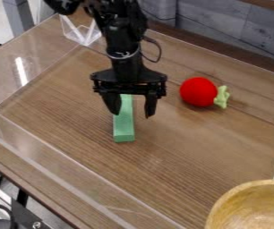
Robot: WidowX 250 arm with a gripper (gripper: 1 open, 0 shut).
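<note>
My gripper (132, 106) is low in the middle of the camera view, open, its dark fingers over the far end of a green block (124, 132). The block lies lengthwise on the wooden table (68, 152), its near part uncovered and its far end partly hidden behind the gripper. Whether the fingers touch the block I cannot tell.
A red round object (198, 91) with a green part lies to the right. A yellow bowl (250, 207) is at the bottom right. A clear plastic item (77, 29) stands at the back left. The left and lower middle of the table are otherwise clear.
</note>
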